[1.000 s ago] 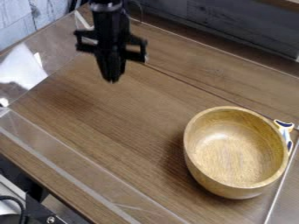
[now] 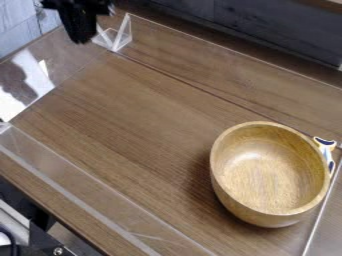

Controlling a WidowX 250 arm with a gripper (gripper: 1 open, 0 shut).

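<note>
My black gripper (image 2: 80, 28) is at the top left edge of the camera view, mostly out of frame and dark; its fingertips look close together, with nothing visible between them. A wooden bowl (image 2: 267, 175) rests on the wooden table (image 2: 134, 120) at the lower right, empty and well apart from the gripper.
Clear plastic pieces (image 2: 115, 36) stand along the table's back left. A small white and blue item (image 2: 325, 148) lies just behind the bowl at the right edge. The middle of the table is bare. A dark wall runs along the back.
My gripper has moved up and to the left, from over the table to the top left corner of the view. The bowl has stayed in place.
</note>
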